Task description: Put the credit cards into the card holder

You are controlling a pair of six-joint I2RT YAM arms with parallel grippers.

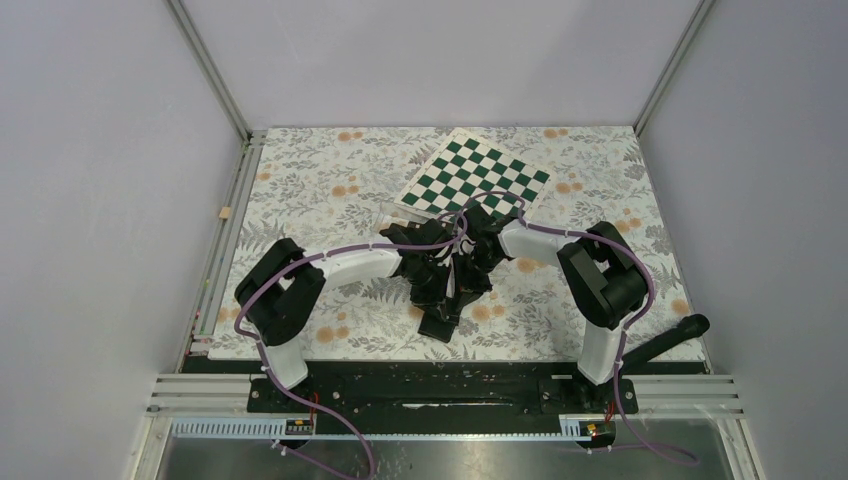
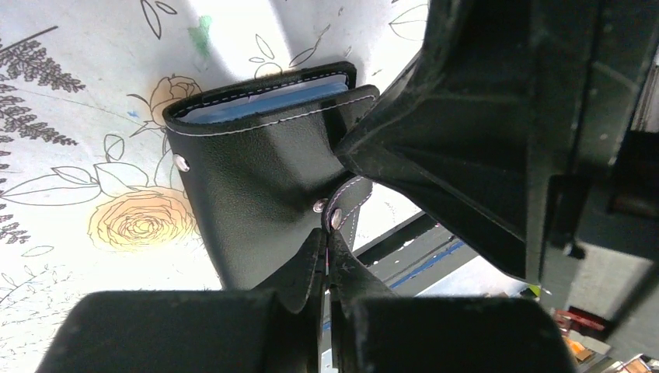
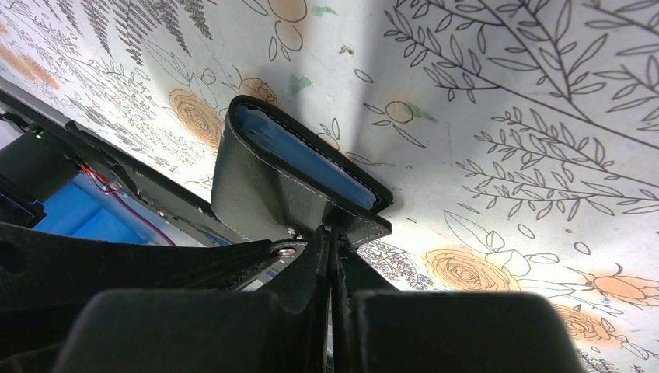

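Note:
The black leather card holder (image 2: 256, 167) lies near the table's front edge, with blue cards (image 2: 268, 102) showing in its open top. Its short snap strap (image 2: 348, 198) curls up at one side. My left gripper is shut at the strap's end, with a thin bit of it seeming to run between the tips. From the other side my right gripper is shut, its tips against the holder's cover (image 3: 268, 186) near the edge. Whether leather is pinched there is too dark to see. From above, the arms hide most of the holder (image 1: 436, 328).
A green and white checkered board (image 1: 475, 175) lies behind the arms. Partly hidden by the left arm is a clear tray (image 1: 392, 212). Both grippers are very close together. The table's left side is clear, and a black cylindrical object lies at the right front corner.

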